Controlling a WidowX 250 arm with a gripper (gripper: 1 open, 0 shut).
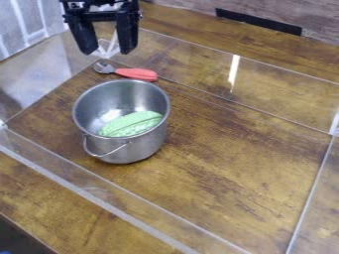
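Observation:
A steel pot (122,149) with a wire handle stands upright on the wooden table, left of centre, with a green textured object (130,122) lying inside it. My black gripper (109,46) is raised at the top left, above and behind the pot, open and apart from it. A utensil with a red handle (137,73) and a metal end lies on the table just behind the pot, below the gripper.
Clear plastic walls (93,202) border the work area on several sides. A black strip marks the back right. The middle and right of the wooden table (239,159) are bare.

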